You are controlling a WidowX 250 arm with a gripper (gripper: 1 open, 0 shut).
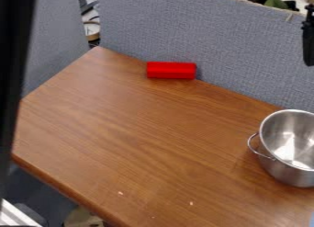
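A red rectangular block [171, 70] lies at the back of the wooden table, near the grey padded wall. A steel pot [284, 155] with wire handles stands at the right edge, partly cut off by the frame. A black piece of the gripper [308, 47] shows at the top right edge, above and behind the pot; most of it is out of frame, so its fingers' state cannot be made out.
The middle and left of the wooden table [135, 148] are clear. Grey padded panels [208, 38] border the back and left. A dark vertical shape fills the left edge of the view.
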